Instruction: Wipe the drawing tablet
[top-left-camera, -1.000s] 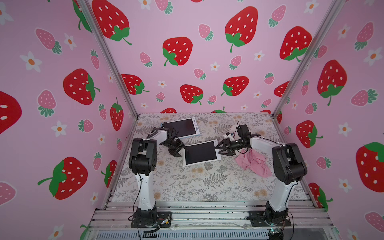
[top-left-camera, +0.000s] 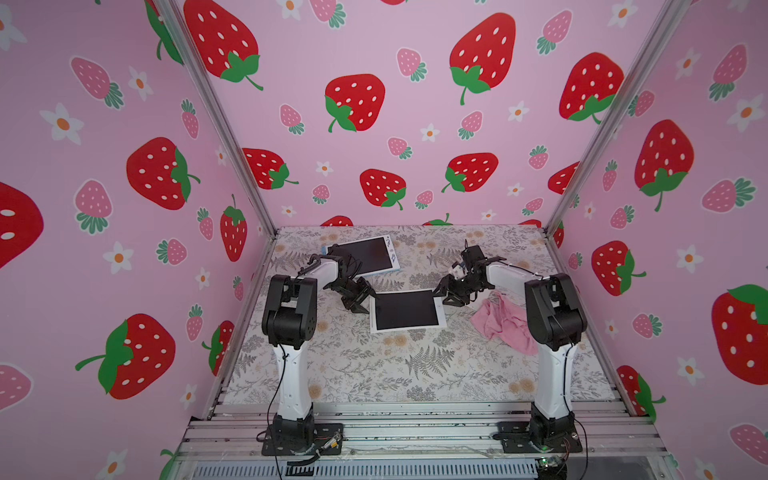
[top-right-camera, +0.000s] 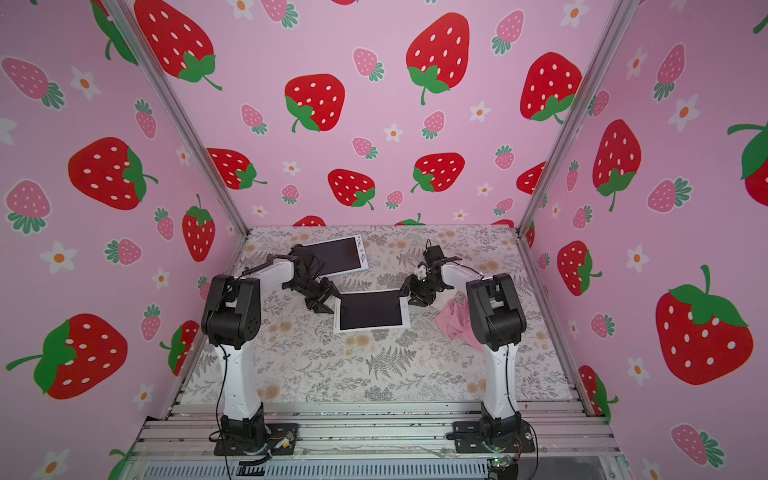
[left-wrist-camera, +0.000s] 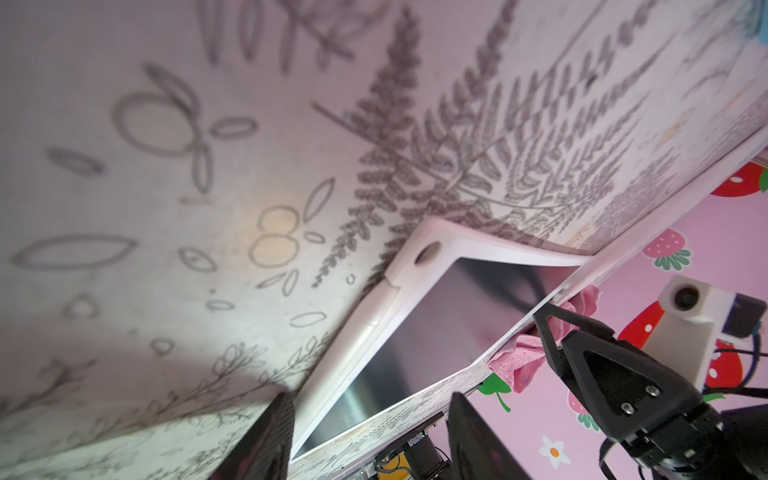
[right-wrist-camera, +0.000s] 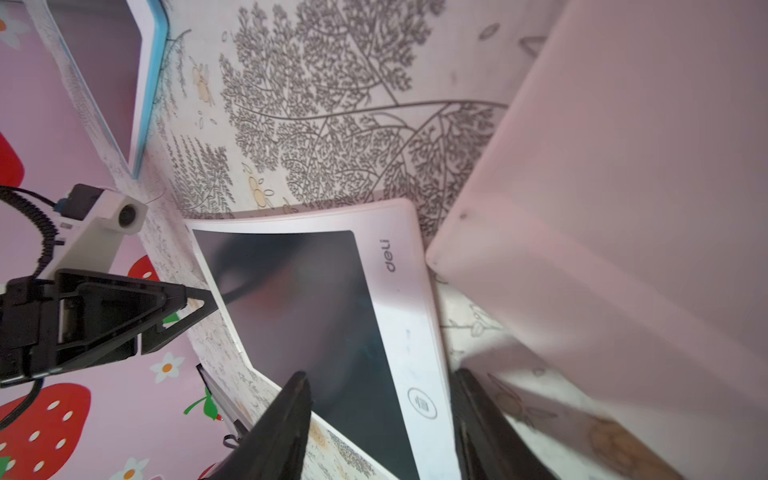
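Observation:
A white-framed drawing tablet (top-left-camera: 407, 310) with a dark screen lies flat near the middle of the table; its frame is marked "deli" (right-wrist-camera: 388, 254) in the right wrist view. My left gripper (top-left-camera: 368, 302) stands open at the tablet's left edge, with a corner showing beyond its spread fingers (left-wrist-camera: 268, 440). At the opposite edge is my right gripper (top-left-camera: 441, 299), its fingers (right-wrist-camera: 288, 428) apart and one on either side of the right border as seen from its wrist. Neither grips anything visible. A crumpled pink cloth (top-left-camera: 502, 324) lies to the right, partly behind the right arm.
A second tablet (top-left-camera: 372, 254) with a blue-white frame sits at the back left, partly covered by the left arm. A pale flat surface (right-wrist-camera: 640, 192) fills the right wrist view's right side; I cannot tell what it is. The table's front is clear.
Over the last second the tablet has turned straighter and shifted slightly right. My right arm's elbow has swung left, its gripper staying by the tablet. The left arm has barely moved.

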